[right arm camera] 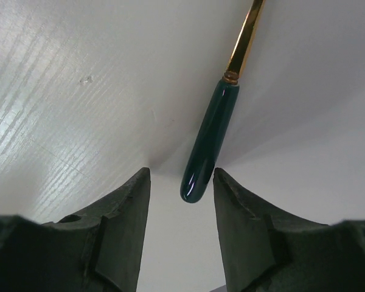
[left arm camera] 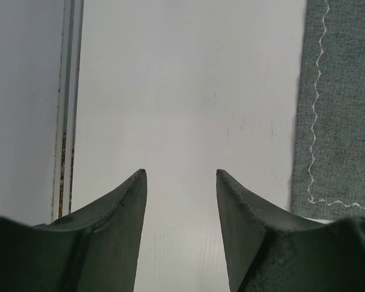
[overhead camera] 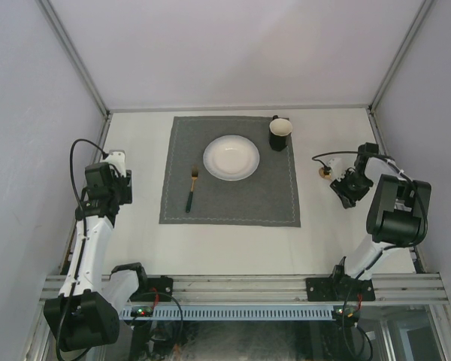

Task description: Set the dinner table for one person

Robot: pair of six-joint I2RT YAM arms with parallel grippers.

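A white plate (overhead camera: 231,157) lies on the grey placemat (overhead camera: 229,203), with a black mug (overhead camera: 279,134) at the mat's back right and a gold fork (overhead camera: 192,186) with dark handle to the plate's left. A gold utensil with dark green handle (right arm camera: 209,139) lies on the bare table right of the mat; its head shows in the top view under the right arm. My right gripper is open just over that handle's end, fingers either side. My left gripper stands open over bare table left of the mat.
The table (overhead camera: 233,248) is clear along the front and left of the placemat. Metal rails and walls border the workspace at the sides and back.
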